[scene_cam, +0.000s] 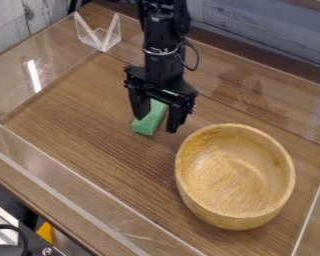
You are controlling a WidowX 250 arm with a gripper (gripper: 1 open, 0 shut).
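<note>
The black gripper (157,112) hangs from the top centre of the camera view, its fingers open and pointing down on either side of a green object (151,121) lying on the wooden surface. Whether the fingers touch the green object is not clear.
A large tan bowl (234,196) fills the lower right. A clear plastic piece (99,30) lies at the upper left. The wooden surface (63,130) is bare on the left. Black items and cables sit at the lower left corner.
</note>
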